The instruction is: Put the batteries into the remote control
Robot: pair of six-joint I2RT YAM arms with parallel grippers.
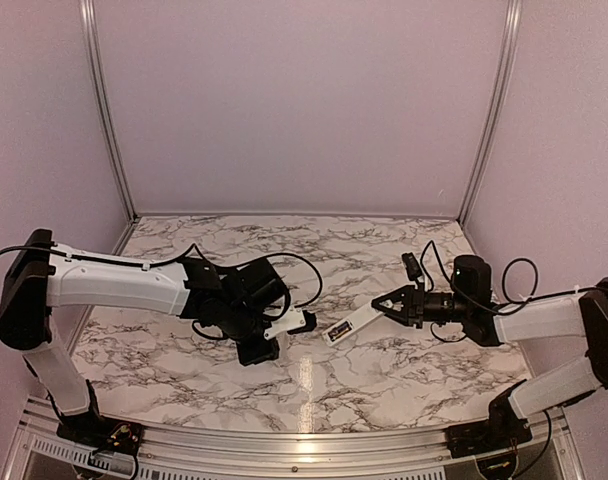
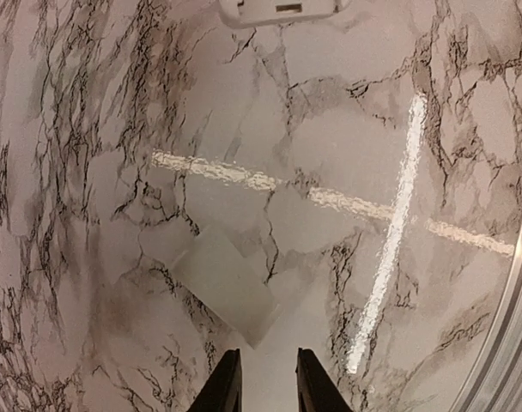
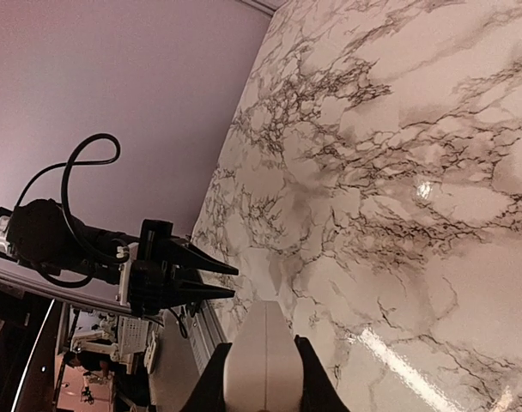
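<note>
The white remote [image 1: 356, 318] is held tilted in my right gripper [image 1: 392, 303], which is shut on it; its lower end shows a compartment with dark contents, too small to identify. In the right wrist view the remote [image 3: 264, 369] fills the bottom centre between the fingers. My left gripper [image 1: 267, 350] is low at the centre-left, left of the remote. Its fingertips [image 2: 234, 369] stand a little apart at the bottom of the left wrist view; whether they hold anything is unclear. A white edge with a slot [image 2: 282, 9] shows at that view's top.
The marble table [image 1: 284, 240] is clear at the back and along the front. Metal rails [image 1: 284, 435] edge the front, and pale walls enclose the back and sides.
</note>
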